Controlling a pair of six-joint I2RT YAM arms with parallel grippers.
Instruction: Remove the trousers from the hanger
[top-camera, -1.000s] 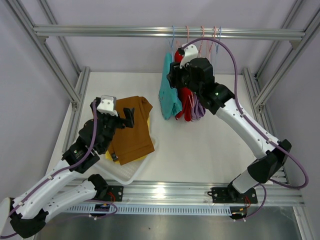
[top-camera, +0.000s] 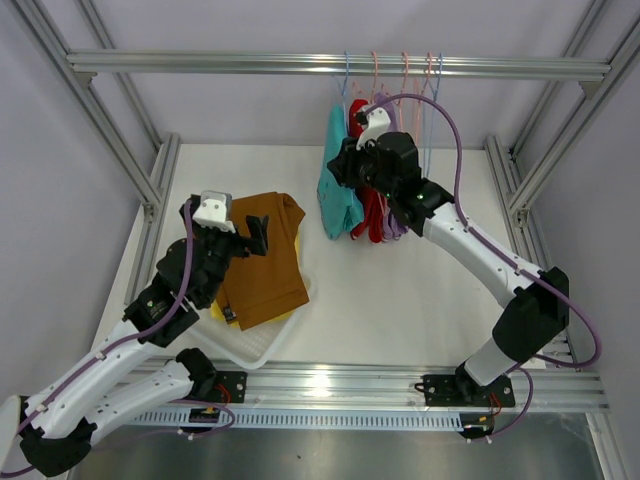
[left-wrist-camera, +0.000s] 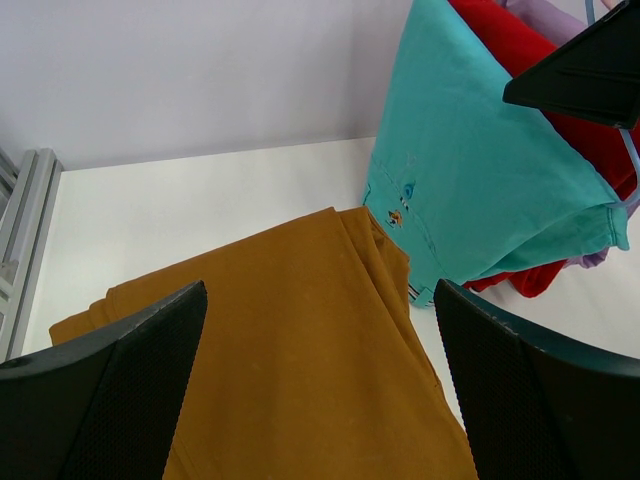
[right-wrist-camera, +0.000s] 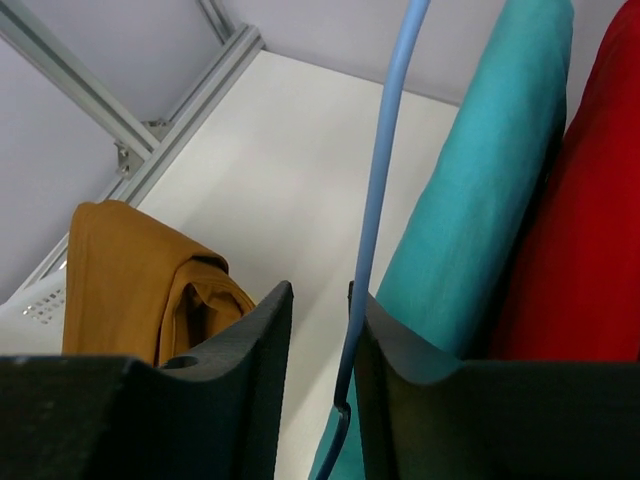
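Teal trousers hang from a blue hanger at the left end of the hanging row, red trousers to their right. My right gripper is at the teal pair; in the right wrist view the blue hanger runs down between or across its fingers, which look part open, and whether they grip it I cannot tell. My left gripper stands open over folded brown trousers, nothing seen between its fingers.
The brown trousers lie on yellow cloth in a white tray. More hangers with purple garments hang under the rail. The board's right side is clear.
The right arm has moved slightly downward in the top view, its gripper staying by the teal trousers. The left arm has not moved.
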